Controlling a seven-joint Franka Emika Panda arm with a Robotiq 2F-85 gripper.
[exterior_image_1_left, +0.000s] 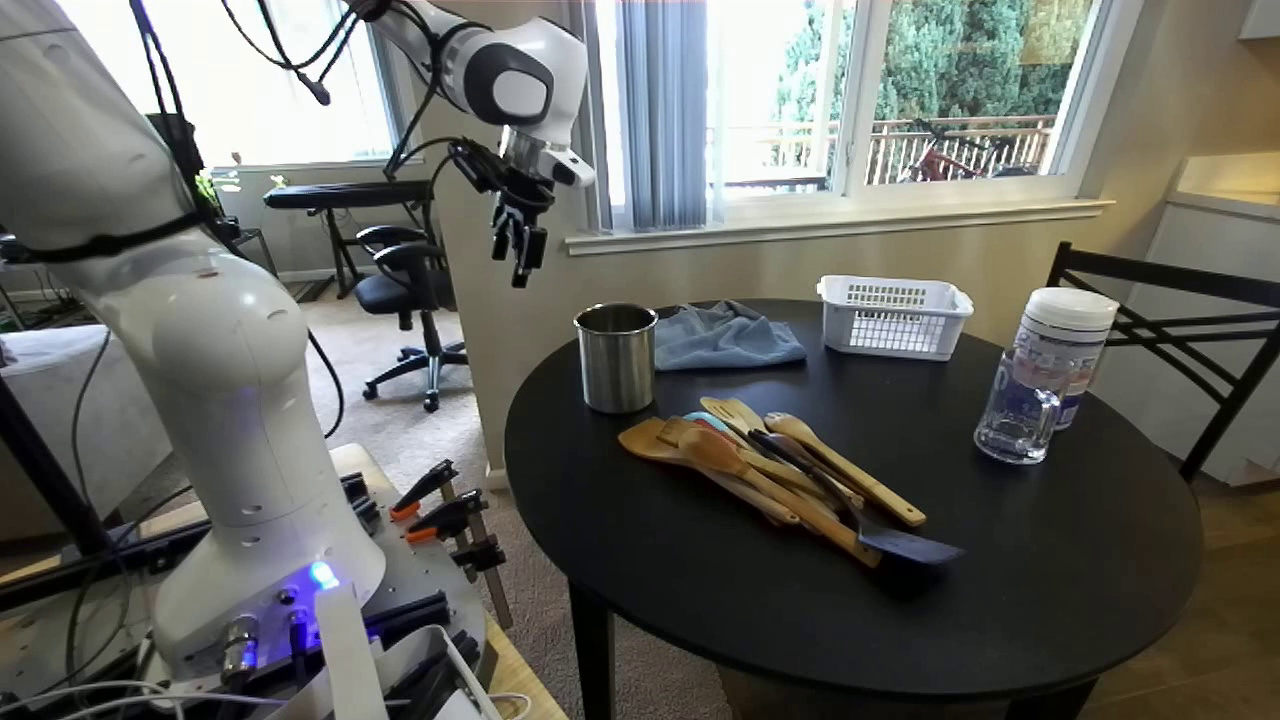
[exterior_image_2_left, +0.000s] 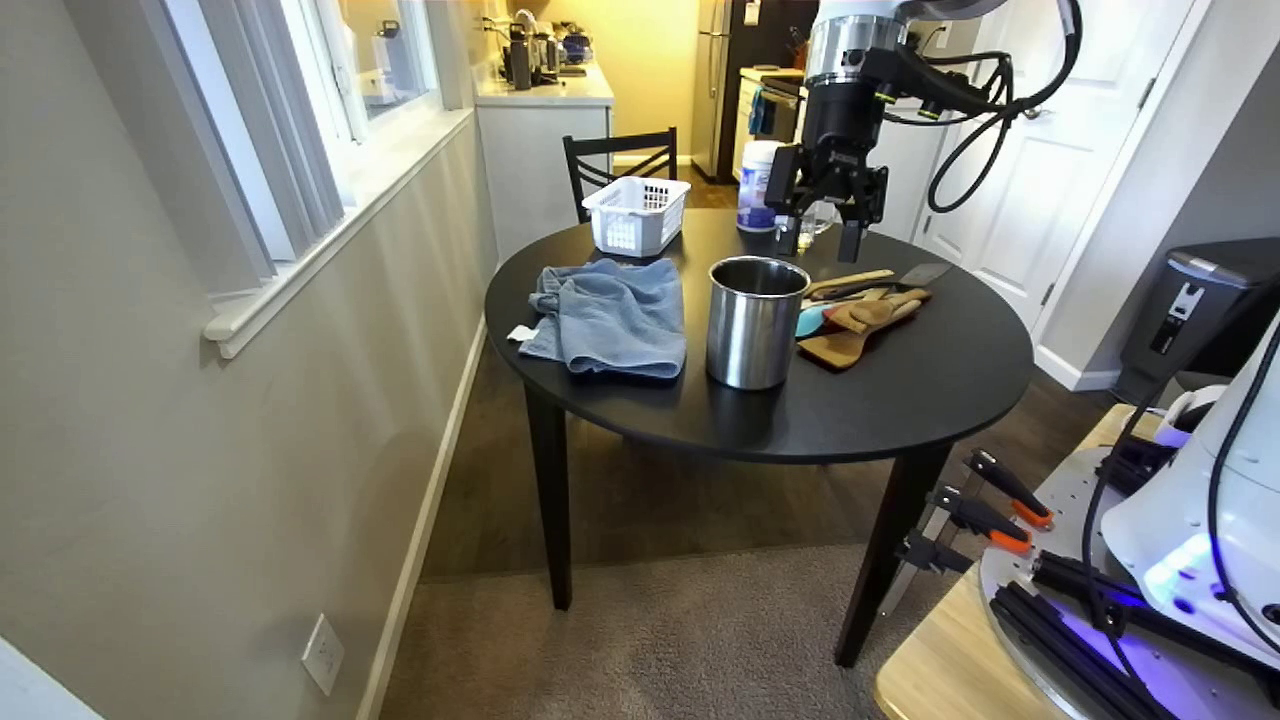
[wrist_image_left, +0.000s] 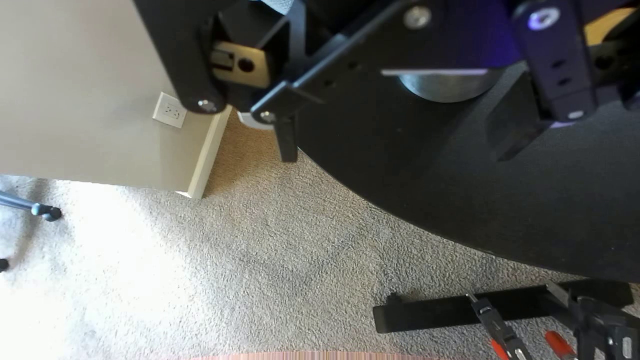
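Observation:
High above the near-left rim of the round black table, my gripper stands open, its two fingers well apart and nothing between them. A steel canister is upright on the table, lower than the gripper and clear of it; only its lower part shows in the wrist view. Beside it a pile of cooking utensils, mostly wooden, lies loose, with a wooden spoon and a dark spatula among them. A folded blue cloth rests on the other side of the canister.
A white basket sits near the window side. Toward the far right stand a clear glass mug and a white-lidded tub. The table's front right is bare. Wall and window sill border the back.

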